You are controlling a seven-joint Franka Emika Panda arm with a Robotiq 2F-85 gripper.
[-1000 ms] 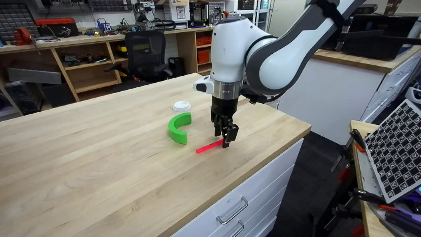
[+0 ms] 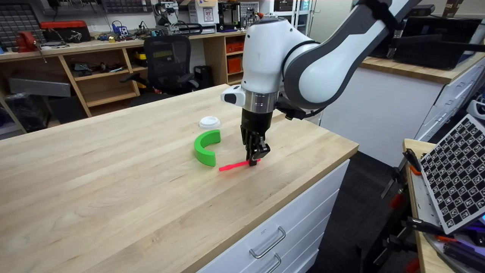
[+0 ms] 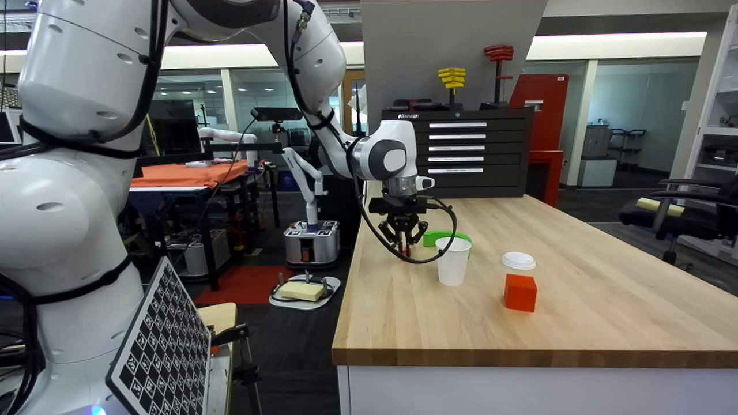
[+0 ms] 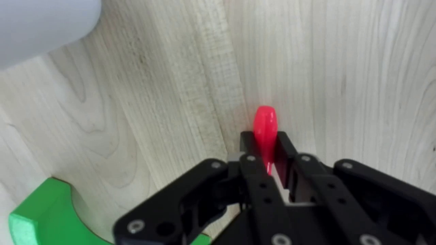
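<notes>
A slim pink-red marker (image 2: 233, 166) is pinched in my gripper, which is shut on it close to the tabletop. One end of the marker (image 4: 266, 118) pokes out past the fingertips in the wrist view, while its longer part extends to the left in exterior view 1. Whether it touches the wood, I cannot tell. A green half-ring (image 2: 203, 148) rests on the table to the left of my gripper (image 2: 253, 162). In exterior view 2 the fingers mostly hide the marker.
A white cup (image 3: 454, 263) stands near the gripper, in front of the green half-ring (image 3: 435, 237) in exterior view 2. Farther right are a white lid (image 3: 519, 260) and an orange-red cube (image 3: 520, 293). The left of the wooden table (image 2: 113, 182) is bare in exterior view 1.
The gripper and the marker have moved slightly left and toward the back in exterior view 1, with the fingers shut. The green half-ring and the lid stay where they were.
</notes>
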